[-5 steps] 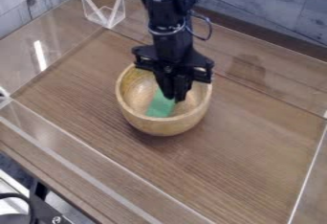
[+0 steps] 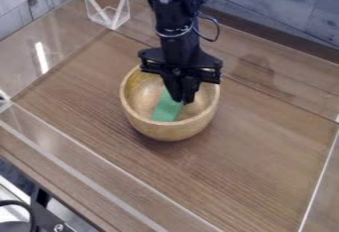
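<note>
A wooden bowl (image 2: 157, 127) sits on the wooden table near the middle of the camera view. A green object (image 2: 165, 109) lies inside it. My black gripper (image 2: 185, 89) reaches down from the top over the back of the bowl, next to the green object; whether its fingers hold it is hidden.
The wooden table (image 2: 259, 176) has free room to the right, in front and to the left. A pale wall is at the top left, and a dark cable shows at the bottom left corner.
My gripper has shifted slightly over the bowl; the bowl and the green object look nearly the same.
</note>
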